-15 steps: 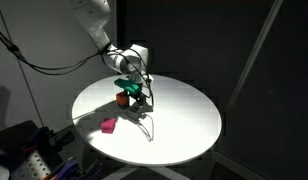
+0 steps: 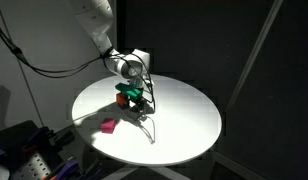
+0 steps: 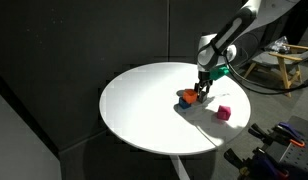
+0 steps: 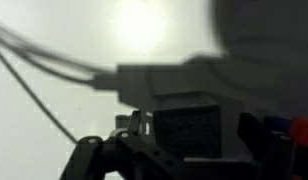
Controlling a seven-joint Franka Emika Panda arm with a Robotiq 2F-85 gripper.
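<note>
My gripper [image 2: 141, 109] is low over the white round table, beside the orange-red block [image 2: 122, 100]. In the wrist view, a dark boxy block [image 4: 187, 130] lies in the space between the open fingers; whether they touch it cannot be told. Red and blue colours of other blocks [image 4: 302, 130] show at that view's right edge. From the second exterior view, the orange block [image 3: 191, 96] is close to a blue block [image 3: 184, 103], with the arm just behind. A pink-red block [image 3: 224, 113] sits apart, nearer the robot's base side.
The round table [image 2: 184, 125] is bare across its right side and front. Black cables [image 2: 74, 72] hang from the left to the arm. A wooden chair [image 3: 289, 62] stands beyond the table.
The gripper has come down slightly, closer to the tabletop, over the last second. The orange-red and pink-red blocks look unmoved.
</note>
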